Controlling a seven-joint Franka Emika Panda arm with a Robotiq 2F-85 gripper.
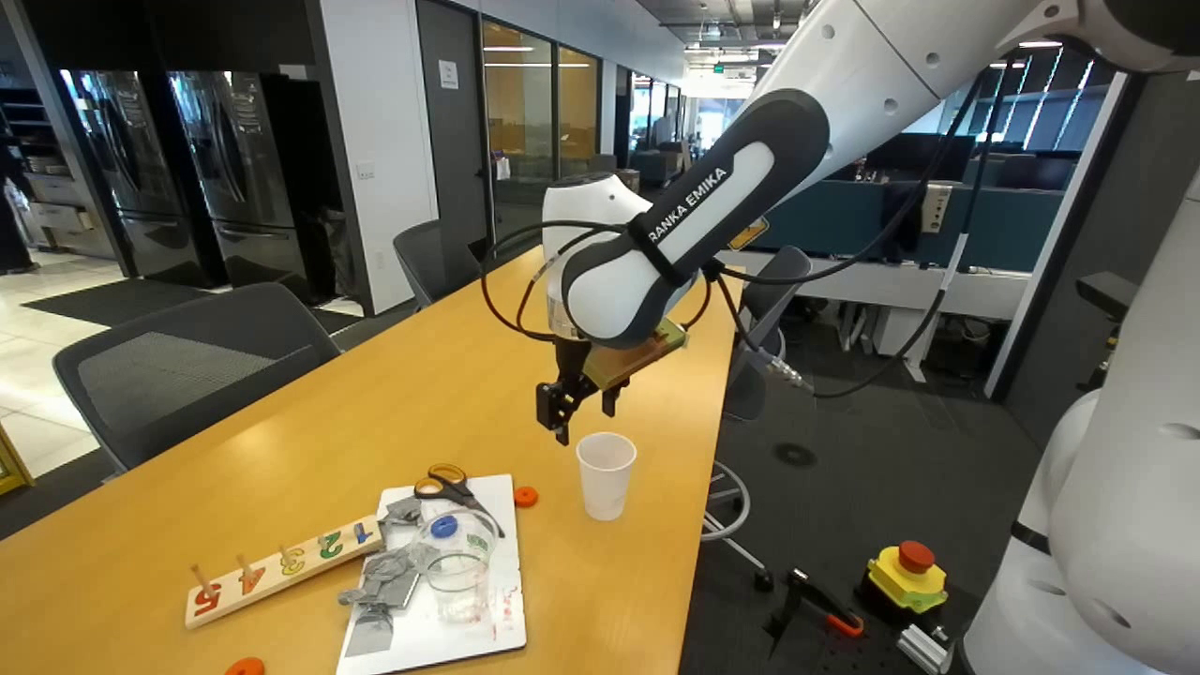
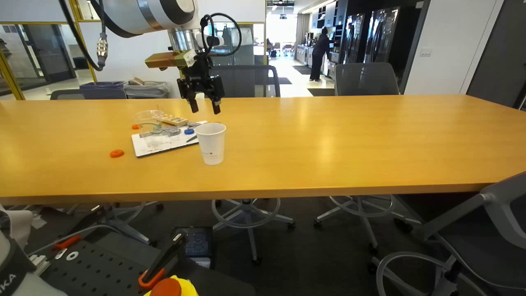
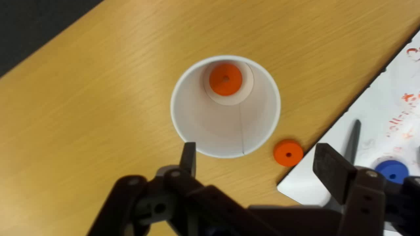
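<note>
The white paper cup (image 1: 605, 482) stands upright on the table. In the wrist view an orange disc (image 3: 225, 79) lies at the bottom of the cup (image 3: 256, 133). My gripper (image 1: 587, 418) hangs above the cup, with a clear gap below its fingertips. Its fingers are apart and empty, as exterior view 2 also shows for the gripper (image 2: 206, 109). A second orange disc (image 3: 288, 153) rests on the table between the cup and the white board.
The white board (image 1: 506, 630) carries scissors (image 1: 446, 484), a clear cup (image 1: 458, 585), a blue disc (image 3: 392, 171) and grey scraps. Beside it lies a numbered peg board (image 1: 287, 568). Another orange disc (image 1: 246, 666) sits nearer. The far table is clear.
</note>
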